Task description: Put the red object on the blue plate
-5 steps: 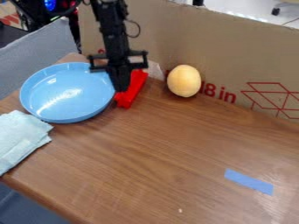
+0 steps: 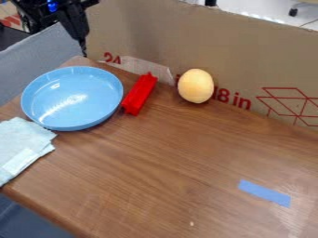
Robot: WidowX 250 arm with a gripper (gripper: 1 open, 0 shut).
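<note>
A red object, long and narrow, lies on the wooden table against the right rim of the blue plate; whether it overlaps the rim or only touches it, I cannot tell. The plate itself is empty. My gripper is up in the top left corner, partly cut off by the frame, with a dark finger pointing down above and behind the plate. It is well apart from the red object, and its opening cannot be made out.
A yellowish round object stands right of the red one, near the cardboard wall. A pale cloth lies at the left, beside the plate. Blue tape marks the right front. The table's middle is clear.
My gripper has moved up and left, from over the red object to the top left corner. The red object, the plate and the other things have stayed where they were.
</note>
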